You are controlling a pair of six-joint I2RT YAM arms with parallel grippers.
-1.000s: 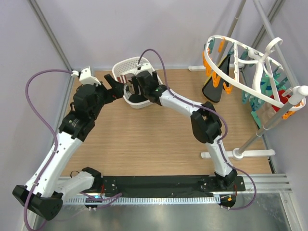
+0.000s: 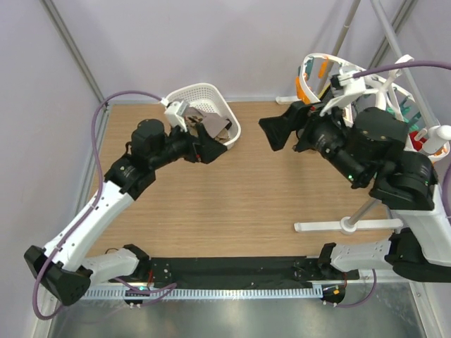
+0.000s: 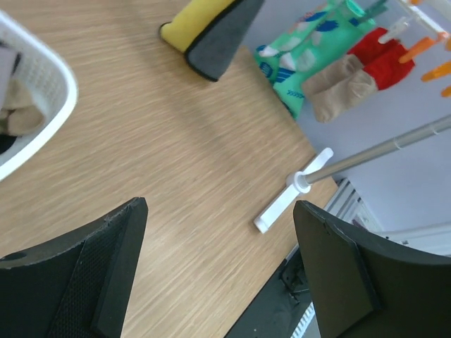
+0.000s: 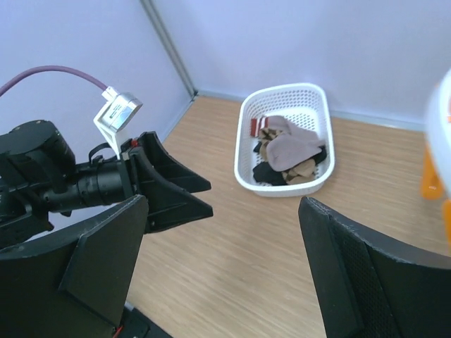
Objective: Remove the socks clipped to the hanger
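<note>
On the right of the top view is the white ring hanger [image 2: 310, 62] with orange and teal clips. In the left wrist view, a yellow, grey and black sock [image 3: 218, 35], a green patterned sock [image 3: 310, 56] and a red and beige pair of socks [image 3: 359, 70] hang there. My right gripper [image 2: 280, 132] is open near the hanger's left side, and its arm covers much of the ring from above. Open and empty, my left gripper [image 2: 210, 146] hovers by the right front rim of the white basket [image 4: 328, 134], which holds several loose socks [image 4: 289, 149].
The hanger's slanted metal pole [image 3: 394, 144] rises from a white foot [image 2: 317, 227] on the wooden floor [image 2: 232, 211]. Open floor lies between basket and stand. Walls close off the left, back and right.
My right gripper has gone from over the basket up and right toward the hanger, its arm looming larger. A grey-brown sock now lies on the basket's pile. My left gripper has shifted right.
</note>
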